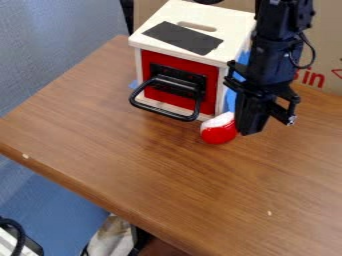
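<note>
A red and white ball (219,130) rests on the wooden table (147,180), in front of a white and red box-like appliance (183,27) with a black handle on its front. My black gripper (267,114) hangs just right of the ball, at the appliance's right side, pointing down. I cannot tell whether its fingers are open or shut.
A cardboard box (325,60) stands behind at the right. The table is clear at the left and front. Beyond its left edge are blue surfaces and some clutter at the bottom left.
</note>
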